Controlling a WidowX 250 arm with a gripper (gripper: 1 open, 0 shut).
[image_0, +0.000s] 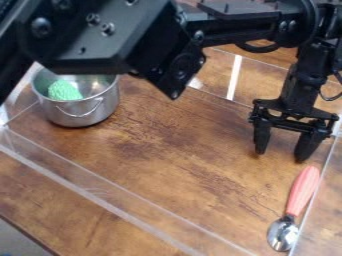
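Note:
My gripper (283, 142) hangs open at the right of the view, fingers pointing down, with nothing between them. Below it on the wooden surface lies a spoon with a salmon-pink handle (302, 190) and a steel bowl end (282, 236). At the left stands a steel pot (86, 110) with a green ribbed object (64, 89) inside it.
The wooden tabletop (160, 180) is clear between pot and spoon. Transparent strips run along its left and right sides. The dark arm spans the top of the view and hides what lies behind it.

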